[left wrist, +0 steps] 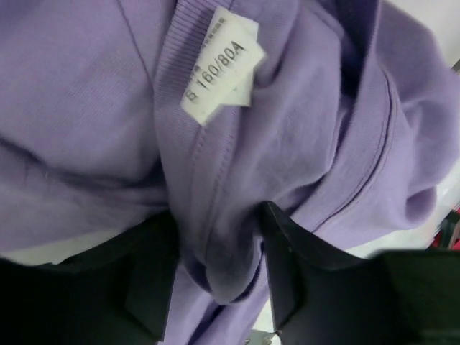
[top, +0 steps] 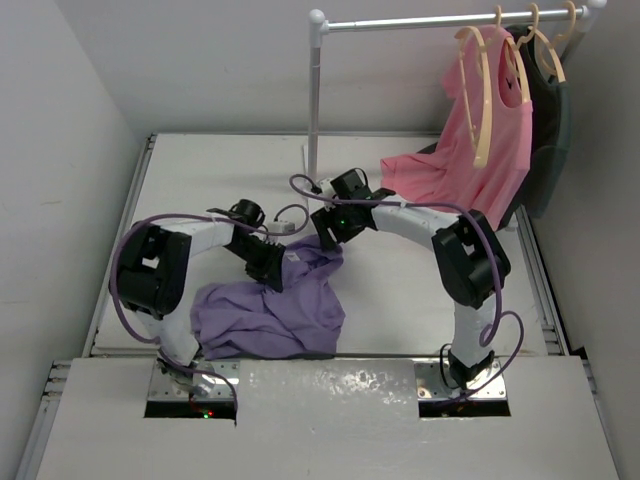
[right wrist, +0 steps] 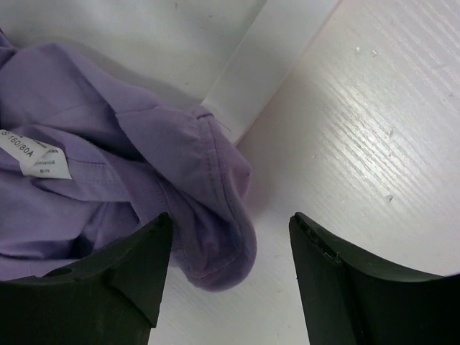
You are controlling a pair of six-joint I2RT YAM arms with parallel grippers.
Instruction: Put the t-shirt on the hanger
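A purple t-shirt (top: 265,320) lies crumpled on the table. My left gripper (top: 272,270) is down on its middle, and in the left wrist view a fold of fabric (left wrist: 215,180) with a white size label (left wrist: 219,65) sits between the left fingertips; whether they grip it is unclear. My right gripper (top: 330,228) is at the shirt's upper right end. In the right wrist view its fingers stand open, with a folded tip (right wrist: 215,251) of purple cloth between them, by the left finger.
A white rack (top: 400,25) holds wooden hangers (top: 480,100), a pink top (top: 500,160) and a dark garment (top: 550,170) at the back right. The table is bare left of the shirt and to its right.
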